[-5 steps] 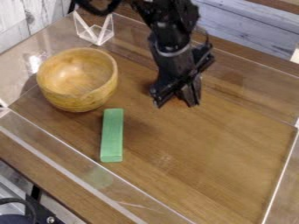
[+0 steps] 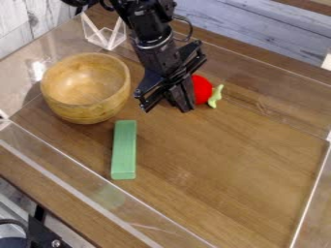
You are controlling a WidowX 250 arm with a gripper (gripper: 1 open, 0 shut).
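My black gripper is low over the table's middle, angled toward the lower left, just right of the wooden bowl. It is shut, with nothing visible between its fingers. Behind it, to the right, a red object lies partly hidden, with a small pale green item beside it.
A green block lies below the bowl. A white wire object stands at the back left. The right and front parts of the wooden table are clear.
My gripper has moved left, toward the bowl, uncovering more of the red object and the pale green item.
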